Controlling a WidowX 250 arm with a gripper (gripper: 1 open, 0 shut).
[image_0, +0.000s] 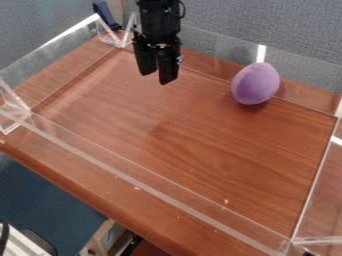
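Observation:
The black gripper (158, 62) hangs over the back left part of the wooden table, its two fingers spread apart and pointing down, with nothing seen between them. To its right, near the back edge, a purple egg-shaped object (255, 84) sits on the table, apart from the gripper.
Clear plastic walls (187, 205) border the wooden table (174, 150). The middle and front of the table are bare. A grey textured panel stands behind, and a dark blue floor shows at the lower left.

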